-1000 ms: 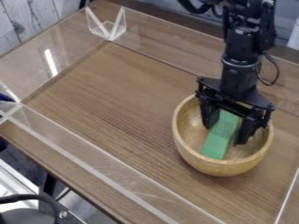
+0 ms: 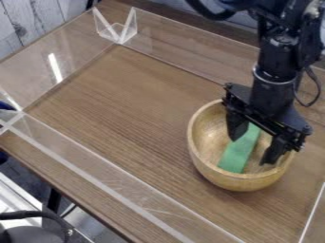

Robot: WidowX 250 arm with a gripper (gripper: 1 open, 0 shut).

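Observation:
A black gripper [image 2: 261,123] reaches down from the top right into a round tan wooden bowl [image 2: 214,161], its fingers apart, one toward the left rim and the other toward the right side. A green oblong object [image 2: 238,150] lies in the bowl between and below the fingers, partly hidden by the gripper. I see nothing clearly held.
The wooden table [image 2: 102,142] is mostly clear to the left of the bowl. A small whitish, clear-looking object [image 2: 117,28] stands at the back left. Dark cables run at the lower left edge.
The gripper has shifted a little to the right and its fingers appear wider apart. The green object remains in the bowl.

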